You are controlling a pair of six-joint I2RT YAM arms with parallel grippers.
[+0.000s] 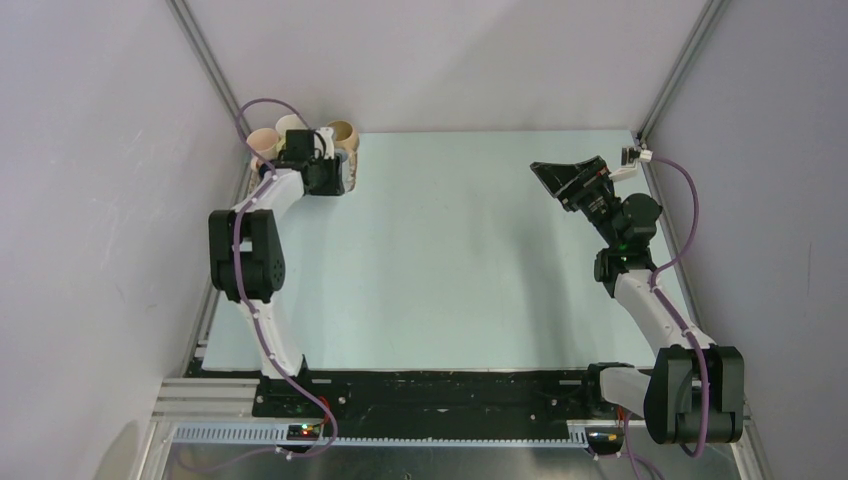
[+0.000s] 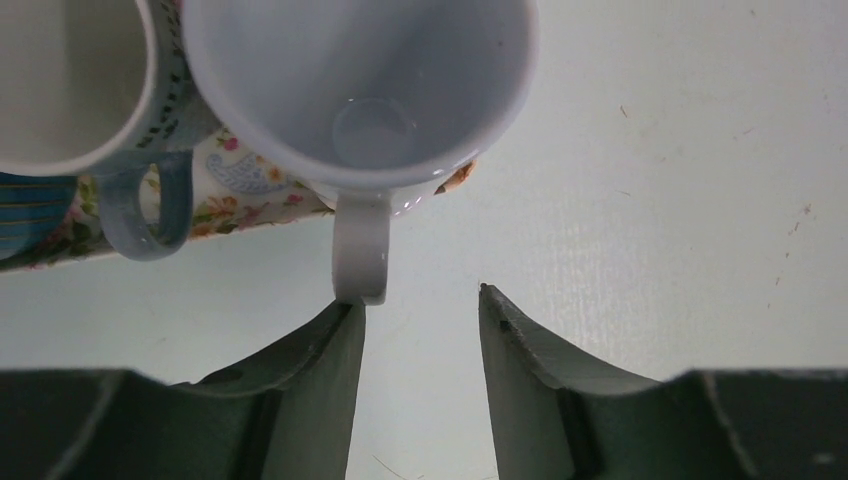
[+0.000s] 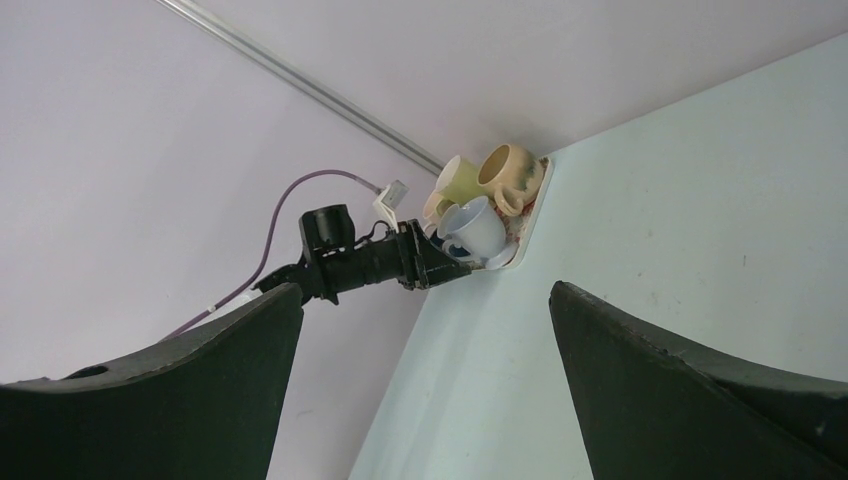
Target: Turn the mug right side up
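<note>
A pale bluish-white mug point(image 2: 440, 60) is in the left wrist view, its mouth facing the camera. Its handle point(image 2: 361, 240) points down toward my left gripper, whose fingers stand part open. The handle's lower end overlaps the tip of the left-hand finger; whether they touch, I cannot tell. Only clear table shows between those fingertips. From the right wrist view, the same mug point(image 3: 478, 230) looks tilted among other mugs, close to the left gripper's tips. The left arm hides most of it from above. My right gripper is open and empty, far across the table.
A floral tray point(image 2: 225, 180) lies under the mugs in the far left corner. A tan mug point(image 3: 512, 172), a yellow-green mug point(image 3: 460, 180) and another white mug point(image 2: 80, 80) crowd close by. The table's middle point(image 1: 430, 250) is bare.
</note>
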